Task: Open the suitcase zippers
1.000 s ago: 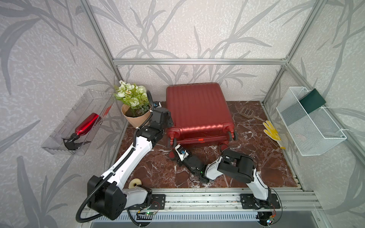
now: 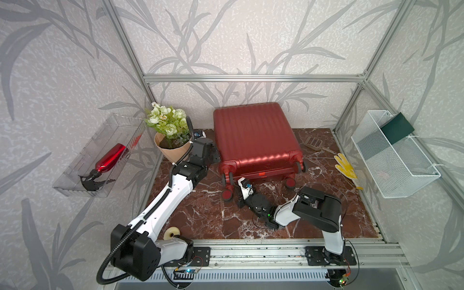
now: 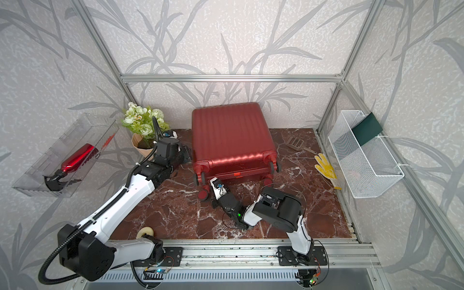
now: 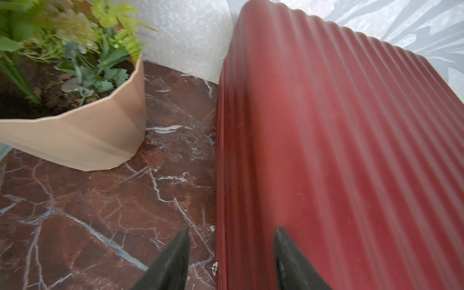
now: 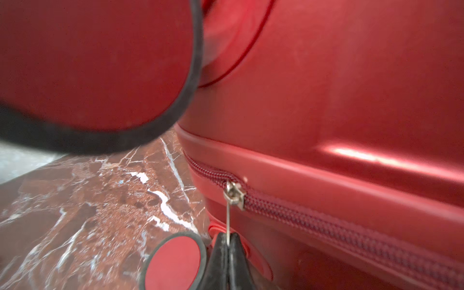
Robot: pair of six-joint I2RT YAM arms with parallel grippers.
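Note:
The red ribbed suitcase [image 2: 253,133] lies flat on the marble table [image 2: 352,212]. In the right wrist view, a metal zipper slider [image 5: 234,193] sits on the zipper near the front corner, and my right gripper is shut on its thin hanging pull. My left gripper hangs at the suitcase's left side, fingers apart with nothing between them but the view of the side seam; a small zipper pull [image 4: 215,267] shows on that seam below.
A flower pot [image 2: 170,150] stands left of the suitcase. A slotted turner [image 2: 314,143] and yellow glove [image 2: 345,168] lie at the right. A wire basket hangs on the right side wall, a clear plastic tray on the left. The suitcase wheels [image 2: 227,194] stick out toward the front.
The left arm has moved very little.

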